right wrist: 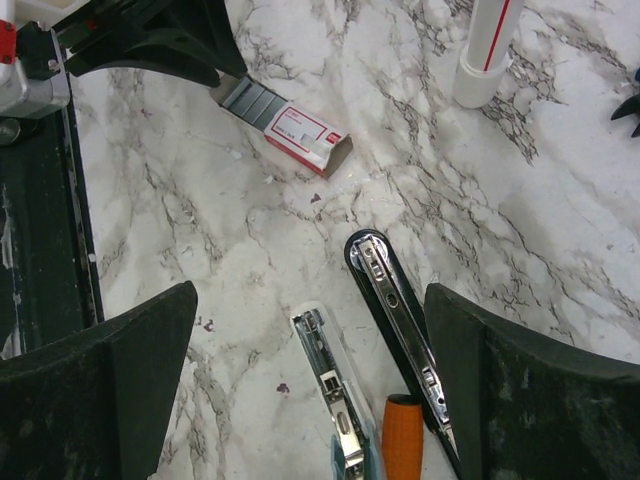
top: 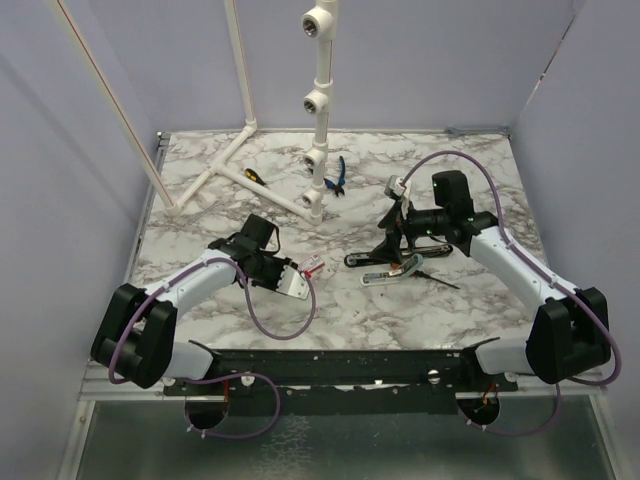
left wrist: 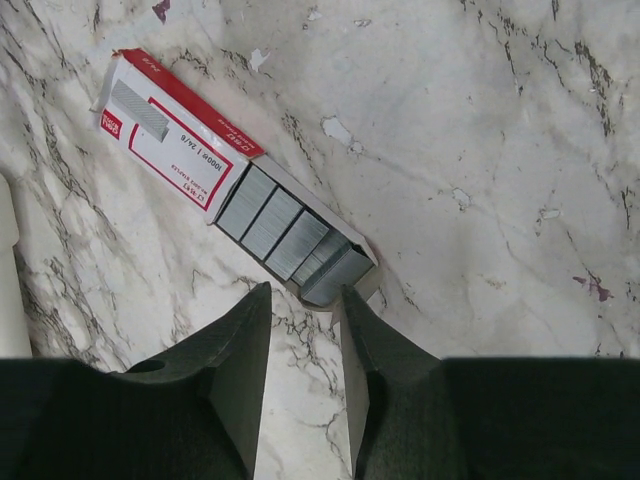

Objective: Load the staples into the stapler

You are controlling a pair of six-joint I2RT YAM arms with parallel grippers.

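The red and white staple box (left wrist: 180,135) lies open on the marble table, its inner tray pulled out and showing several strips of staples (left wrist: 270,225). Close to that tray's open end, my left gripper is part open, and no object shows between its fingers. In the right wrist view the same staple box (right wrist: 305,138) is partly covered by the left fingers. My right gripper stands wide open and empty above two staplers: a black stapler (right wrist: 395,310) and a teal one (right wrist: 335,385), which appears opened with its metal channel showing.
An orange-handled screwdriver (right wrist: 402,435) lies between the staplers. Blue pliers (top: 337,176) and a yellow-black tool (top: 254,176) rest farther back. A white pipe stand (top: 316,160) rises behind the box. The front middle of the table is clear.
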